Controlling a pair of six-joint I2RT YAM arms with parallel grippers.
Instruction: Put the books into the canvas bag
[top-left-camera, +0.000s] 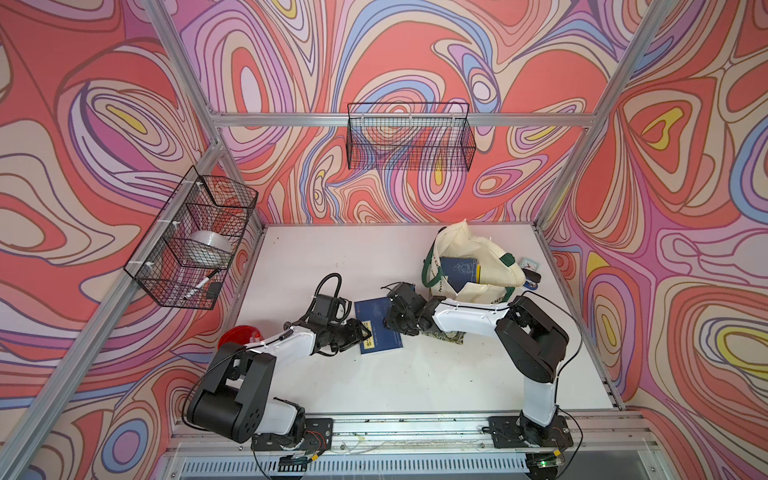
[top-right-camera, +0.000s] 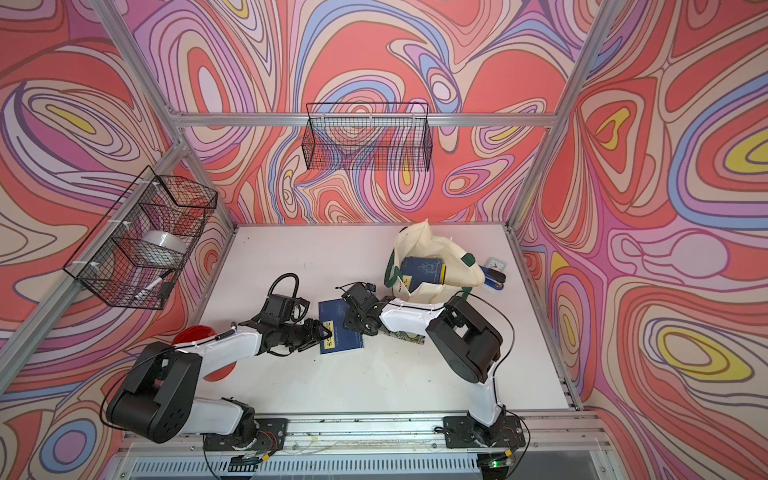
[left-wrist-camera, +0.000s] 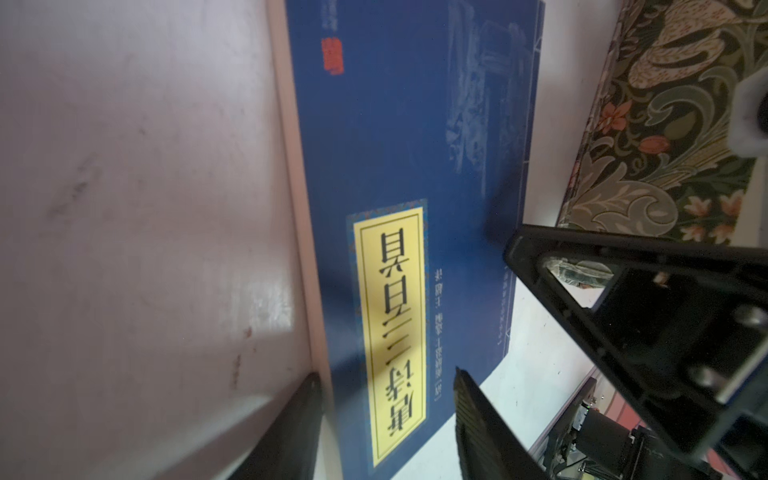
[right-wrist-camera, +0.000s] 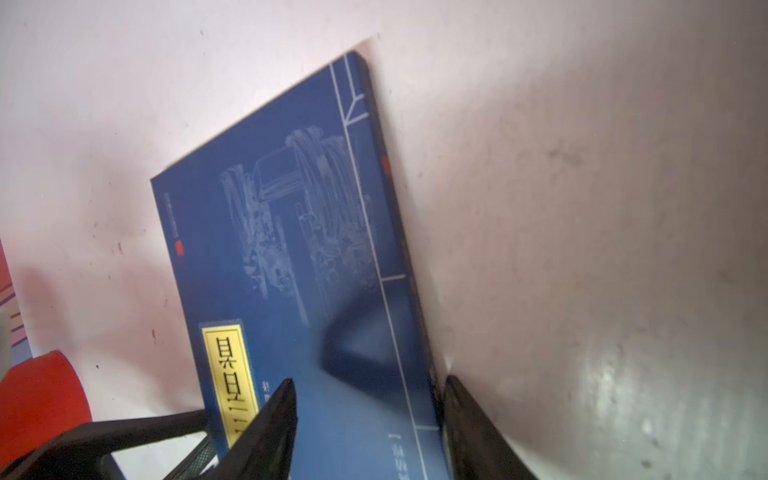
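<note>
A blue book (top-left-camera: 376, 316) with a yellow title label (left-wrist-camera: 390, 336) lies flat on the table between both grippers. My left gripper is open at the label side, one finger against the book's edge and the other over its cover. My right gripper is open at the spine edge (right-wrist-camera: 400, 280), fingers straddling it. The canvas bag (top-left-camera: 468, 296) stands behind the right arm, with blue books (top-left-camera: 456, 272) inside. A floral-patterned book (left-wrist-camera: 664, 120) lies right of the blue one, partly under the right arm.
A red bowl (top-right-camera: 216, 368) sits at the left edge, and small items (top-left-camera: 528, 272) lie right of the bag. Wire baskets (top-left-camera: 408, 140) hang on the back and left rails. The rear-left table is clear.
</note>
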